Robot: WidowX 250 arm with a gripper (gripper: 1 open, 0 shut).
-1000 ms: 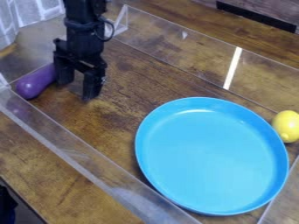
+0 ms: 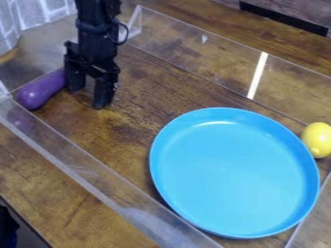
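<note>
A black robot gripper (image 2: 91, 82) reaches down at the upper left, low over the wooden surface. Beside it, to its left, lies a purple eggplant (image 2: 39, 92) against the clear side wall. Whether the fingers are open or shut, or touch the eggplant, is hard to tell.
A large blue plate (image 2: 233, 170) fills the lower right. A yellow object (image 2: 315, 140), like a lemon, sits at the right edge. Clear plastic walls border the area; the middle of the wood is free.
The gripper has shifted slightly, with small changes in the pose of its fingers. The eggplant, plate and yellow object look unmoved.
</note>
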